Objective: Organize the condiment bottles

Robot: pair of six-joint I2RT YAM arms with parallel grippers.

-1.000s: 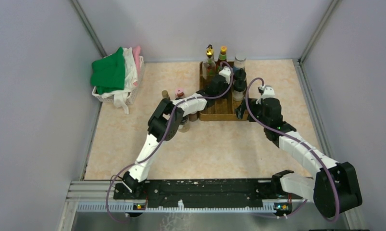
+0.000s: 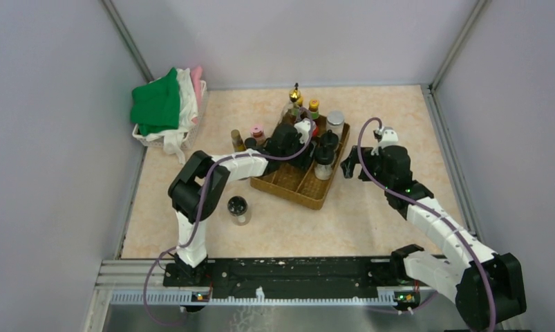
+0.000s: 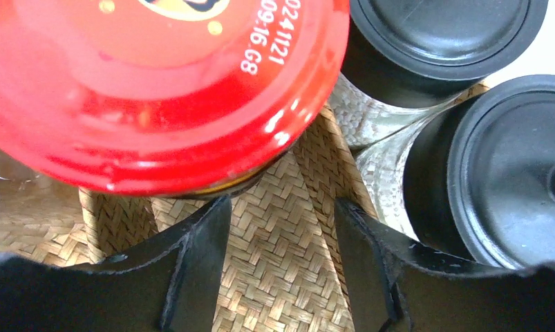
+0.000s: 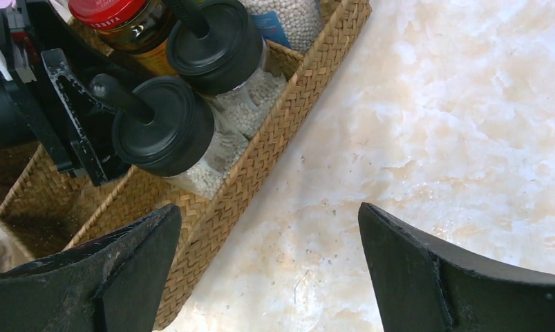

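Observation:
The woven basket stands tilted in the middle of the table, bottles and jars filling its back and right side. Inside it, my left gripper is open with nothing between its fingers, just in front of a red-lidded jar; a partition lies close to one finger. Two jars with black lids fill the right row. My right gripper hangs open and empty beyond the basket's right wall. Outside on the table are a black-lidded jar, a pink-lidded jar and an olive-capped bottle.
A white basket of cloths occupies the back left. Tall bottles, one with a gold top, and a silver-lidded jar rise at the woven basket's back. Free table lies in front and at the right.
The woven basket has shifted left and toward the front, and turned, along with my left arm. The loose black-lidded jar has also slid left and frontward. My right arm has barely moved.

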